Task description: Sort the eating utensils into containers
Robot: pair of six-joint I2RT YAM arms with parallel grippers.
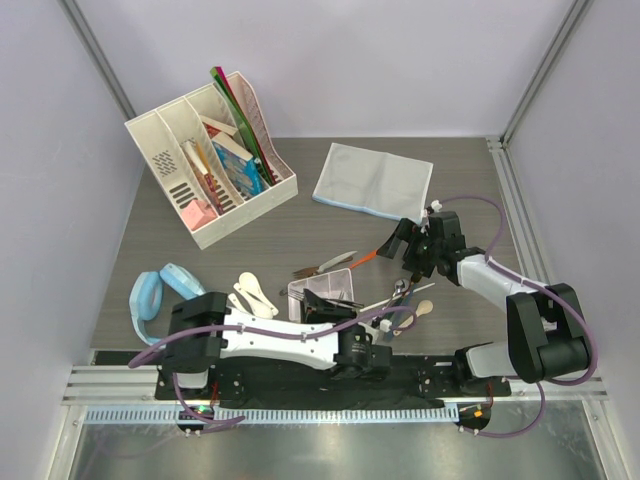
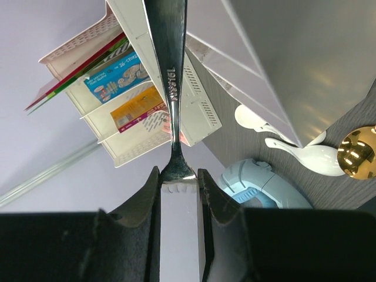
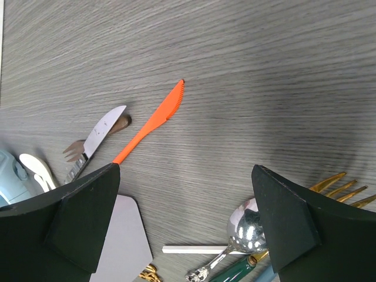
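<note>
My left gripper holds a silver fork (image 2: 176,88) by its head between its fingertips, beside the white plastic container (image 1: 333,280); how tightly is unclear. My right gripper stands open above an orange knife (image 3: 147,129), a silver spoon (image 3: 241,232), a gold fork (image 3: 358,194) and a silver knife (image 3: 103,132) on the table. White spoons (image 2: 308,155) and a gold round utensil (image 2: 355,153) lie near the container in the left wrist view.
A white divided organizer (image 1: 245,210) with boxes stands back left. A folded pale mat (image 1: 365,180) lies at the back. Blue headphones (image 1: 150,300) lie at the left. The middle back table is fairly clear.
</note>
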